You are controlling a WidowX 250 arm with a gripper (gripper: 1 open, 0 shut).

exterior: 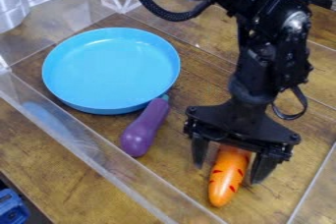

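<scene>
My black gripper (pixel 239 147) is low over the wooden surface at the right of centre, its fingers around the top end of an orange toy carrot (pixel 226 181) with dark red markings. Whether the fingers are closed on it is hard to see. A purple toy eggplant (pixel 140 134) lies to the left of the gripper, apart from it. The blue plate (pixel 112 69) is empty at the upper left.
A clear plastic edge runs along the left and lower left. Something blue (pixel 11 206) sits in the bottom left corner. Bare wood (pixel 292 41) shows behind and right of the arm.
</scene>
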